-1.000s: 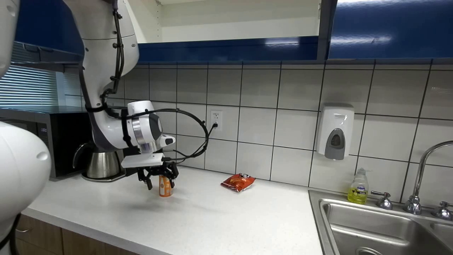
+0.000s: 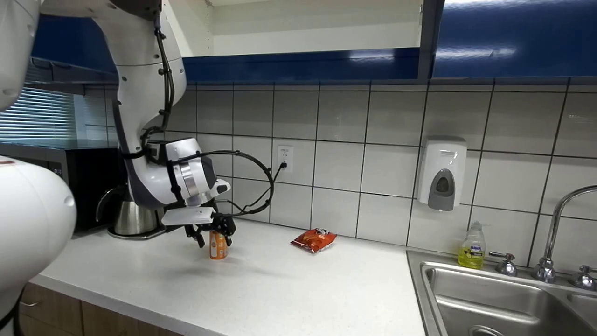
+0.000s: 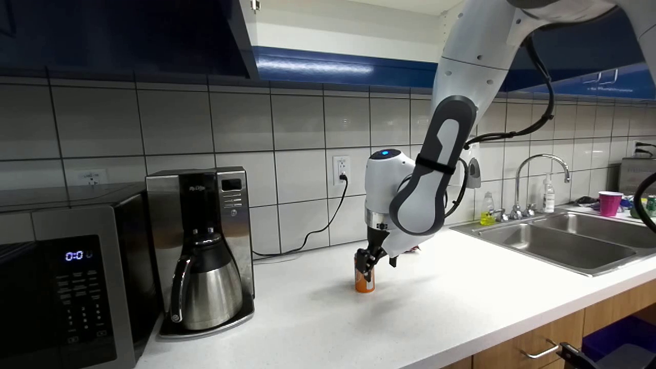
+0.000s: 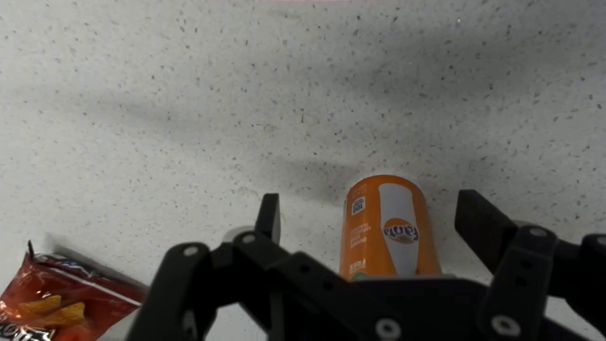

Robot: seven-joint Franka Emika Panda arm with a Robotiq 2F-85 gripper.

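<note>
An orange Fanta can (image 4: 363, 238) stands upright on the white counter; its near end is hidden behind the gripper body in the wrist view. My gripper is open, one finger (image 4: 271, 219) to the left of the can and the other (image 4: 480, 227) to its right, with a visible gap on both sides. In exterior view 1 the gripper (image 2: 214, 241) is low over the can (image 2: 218, 250), its fingers around the can's upper part. From the other side, exterior view 2 shows the can's (image 3: 364, 285) lower part below the gripper (image 3: 379, 269).
A red chip bag (image 2: 314, 240) lies near the tiled wall. A coffee maker (image 3: 203, 252) and a microwave (image 3: 74, 277) stand at the left of exterior view 2. The sink (image 2: 498, 297) and a yellow soap bottle (image 2: 473, 246) are at the right. Open counter lies between can and sink.
The gripper has tilted slightly and shifted a little to the right in exterior view 1, its fingertips still at about the same height beside the can. Can and chip bag have not moved.
</note>
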